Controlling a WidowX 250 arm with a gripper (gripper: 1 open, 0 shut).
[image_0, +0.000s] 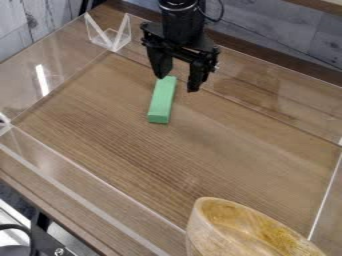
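Observation:
A green block (162, 99) lies flat on the wooden surface (160, 175), left of center in the upper half. The black gripper (179, 70) is above and behind it, near the top of the view; its two fingers are open, with a wide gap between them. A yellow bowl-like object (241, 228) sits at the bottom right, cut off by the frame edge.
Clear plastic pieces stand at the left edge and top left. Dark cables or parts sit at the bottom left corner. The middle and right of the wooden surface are clear.

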